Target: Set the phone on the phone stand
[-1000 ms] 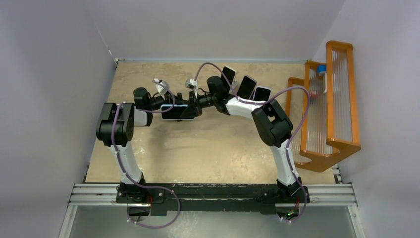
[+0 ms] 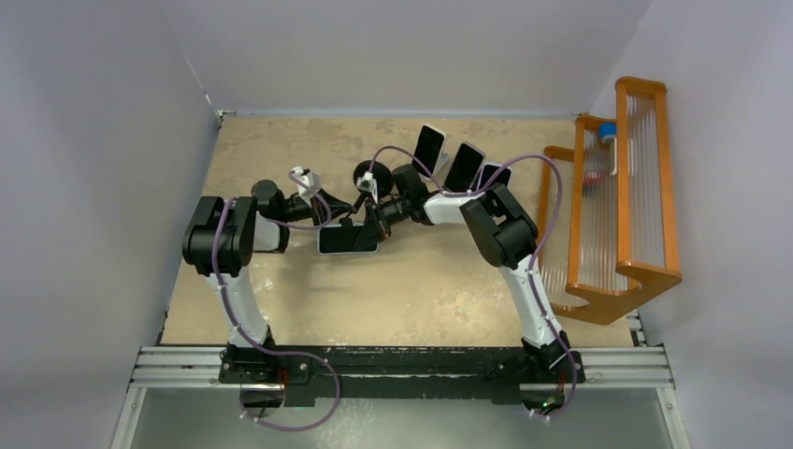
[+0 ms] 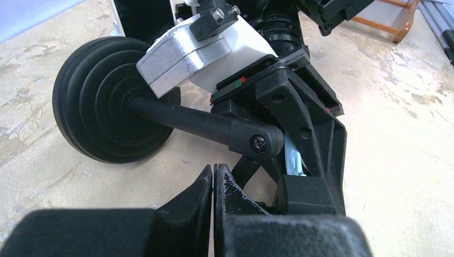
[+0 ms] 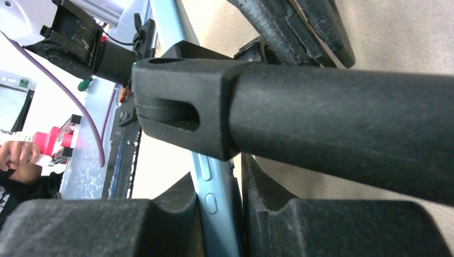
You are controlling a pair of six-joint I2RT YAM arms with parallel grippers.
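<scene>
My right gripper is shut on the light-blue-edged phone (image 4: 214, 209), whose dark screen faces up in the top view. The black phone stand's clamp sits across the phone's edge in the right wrist view. The stand's round ridged base (image 3: 91, 101) is tilted and hangs out behind the phone, joined by its stem (image 3: 187, 122). Just in front of the stem's hinge, my left gripper has its fingertips together, with nothing between them; the stand is outside its fingers. In the top view both grippers crowd the phone (image 2: 338, 240).
Other phones stand at the back: one on a white stand (image 2: 429, 150), one beside it (image 2: 465, 168) and a third (image 2: 495, 175). An orange wooden rack (image 2: 645, 168) stands at the right. The front of the table (image 2: 402, 304) is clear.
The stand has swung, its base tipping into view behind the phone. The phone has shifted toward the front and slightly right. My left gripper has just closed next to the stand's stem and missed it.
</scene>
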